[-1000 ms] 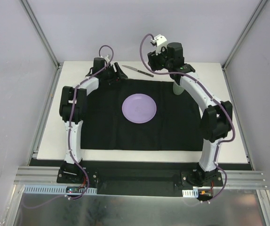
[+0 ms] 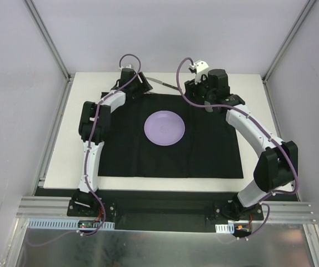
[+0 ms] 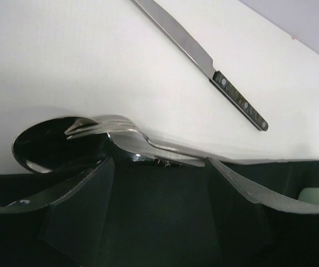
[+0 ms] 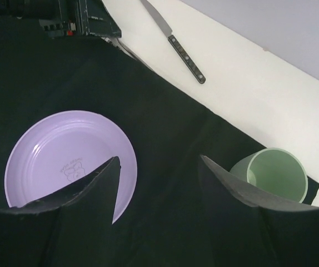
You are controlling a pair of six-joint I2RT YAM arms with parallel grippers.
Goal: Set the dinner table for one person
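A lilac plate [image 2: 164, 128] sits on the black mat [image 2: 159, 161]. Along the mat's back edge, a fork [image 3: 112, 127] lies with a spoon [image 3: 59, 142] beneath my left gripper, which is open with nothing visible between its fingers. A knife [image 3: 234, 97] with a dark handle lies behind them on the white table. My right gripper is high over the mat, its fingers apart and empty, between the plate and a green cup [image 4: 268, 175] at the back right.
Walls border the white table [image 2: 59, 167] at the back and sides. The front and middle of the mat around the plate are clear.
My right gripper has moved right and toward the front over the past second. My left gripper has shifted slightly right. The plate and knife have not moved.
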